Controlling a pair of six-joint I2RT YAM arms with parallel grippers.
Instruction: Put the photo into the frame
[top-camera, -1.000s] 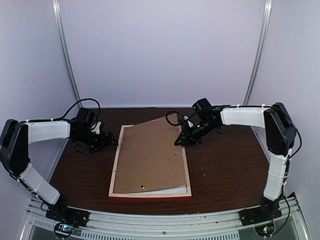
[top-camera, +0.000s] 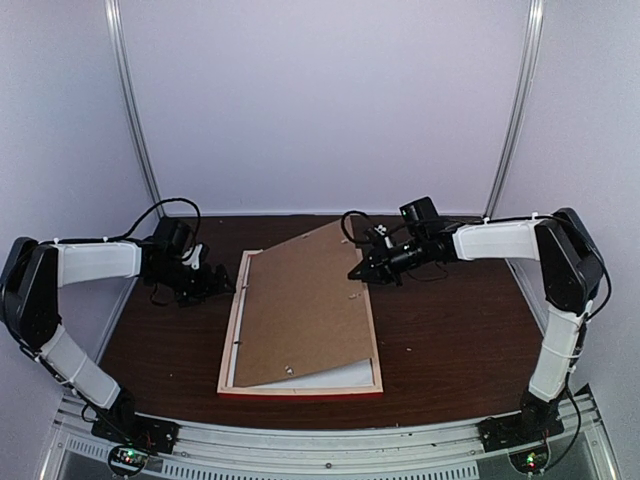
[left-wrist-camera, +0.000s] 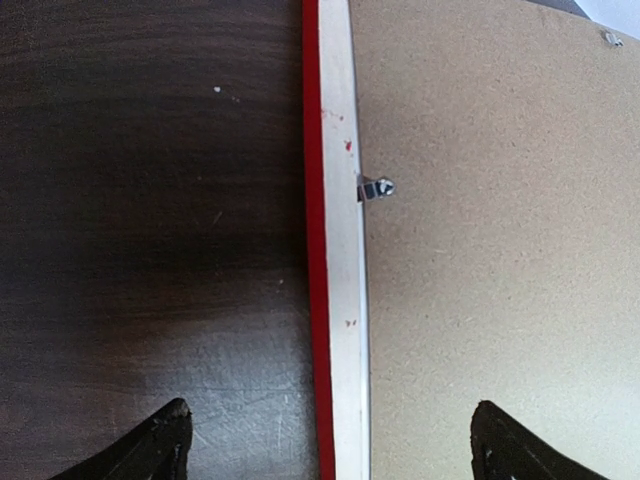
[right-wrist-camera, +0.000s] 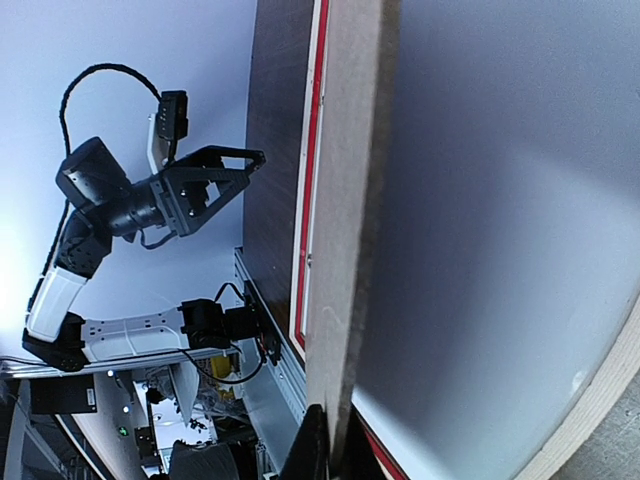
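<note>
The picture frame (top-camera: 230, 345), wooden with red sides, lies on the table with its back up. Its brown backing board (top-camera: 305, 310) is tilted, the right edge raised. Along the front, white material (top-camera: 335, 377) shows beneath it; whether this is the photo I cannot tell. In the right wrist view, my right gripper is shut on the board's thin edge, with the pale inside of the frame (right-wrist-camera: 500, 250) below. My left gripper stands open above the frame's left side, its fingers apart and nothing between them.
Small metal clips (left-wrist-camera: 376, 188) sit on the board near its edges. The dark table (top-camera: 450, 340) is bare on both sides of the frame. Pale walls (top-camera: 320, 100) close off the back and sides.
My right gripper has moved slightly back, and the board with it. Its right edge is higher, and more white shows along the front. The left arm has not moved.
</note>
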